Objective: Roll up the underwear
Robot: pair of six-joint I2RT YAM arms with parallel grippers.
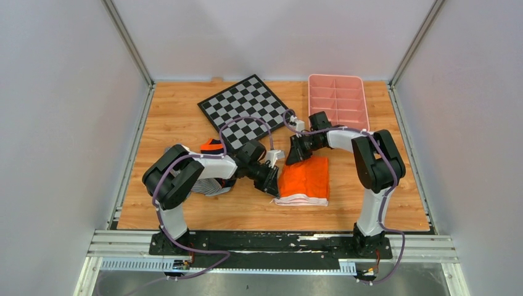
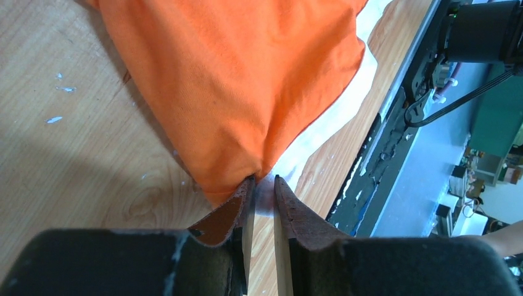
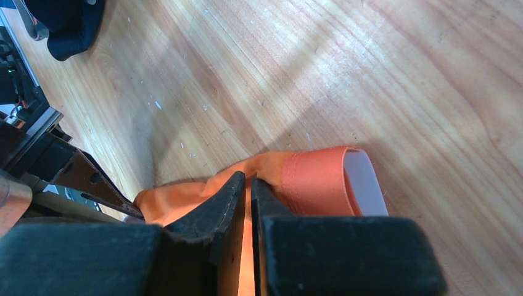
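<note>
The orange underwear with a white band (image 1: 306, 180) lies folded flat on the wooden table. My left gripper (image 1: 273, 192) is low at its near left corner; in the left wrist view its fingertips are close together on the orange and white fabric, with a small gap showing. My right gripper (image 1: 291, 159) is at the far left corner; in the right wrist view its narrowly spaced fingertips press into the orange cloth beside a folded edge. Whether either grips fabric is hard to see.
A pink compartment tray (image 1: 336, 98) stands at the back right, a chessboard (image 1: 240, 102) at the back. A pile of other garments (image 1: 210, 185) lies under the left arm. Bare table lies right of the underwear and along the front.
</note>
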